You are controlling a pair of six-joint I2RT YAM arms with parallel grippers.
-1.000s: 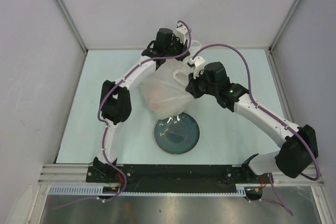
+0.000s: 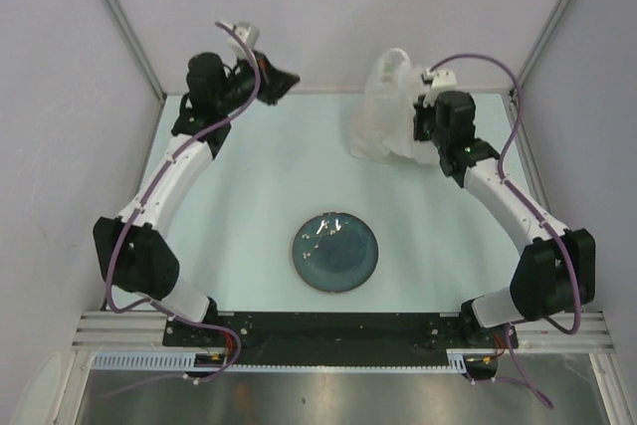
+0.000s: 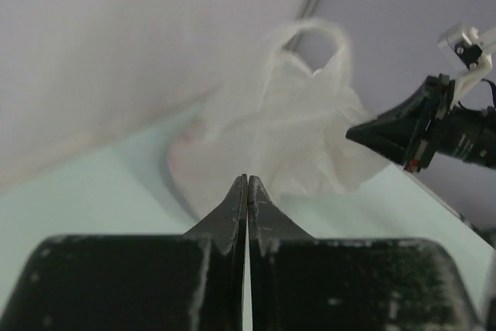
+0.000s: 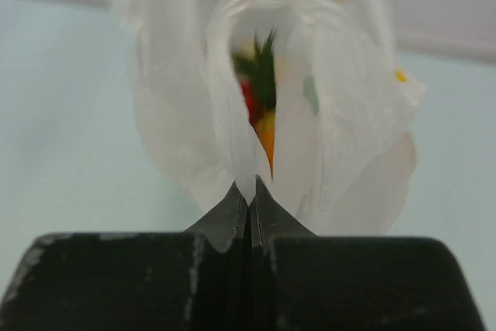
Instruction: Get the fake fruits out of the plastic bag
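The white plastic bag (image 2: pixel 383 111) is at the back right in the top view, blurred, beside my right gripper (image 2: pixel 420 124). In the right wrist view that gripper is shut on the edge of the bag's mouth, which gapes above the fingertips. Through the opening show green leaves (image 4: pixel 264 75), a red piece (image 4: pixel 249 102) and a yellow-orange fruit (image 4: pixel 266 136). My left gripper (image 2: pixel 289 87) hangs at the back left, well clear of the bag. Its fingertips (image 3: pixel 237 199) are shut together, nothing between them, with the bag (image 3: pixel 279 137) beyond. The fruits' full shapes are hidden by the plastic.
A dark blue-green plate (image 2: pixel 335 264) sits empty at the front centre of the pale table (image 2: pixel 239 216). Table space around it is clear on the left and right. A wall (image 2: pixel 318 7) closes off the back.
The left gripper has gone left and come away from the bag, whose left handle is free. The right gripper has moved back and right, and the bag has swung right with it, away from the plate.
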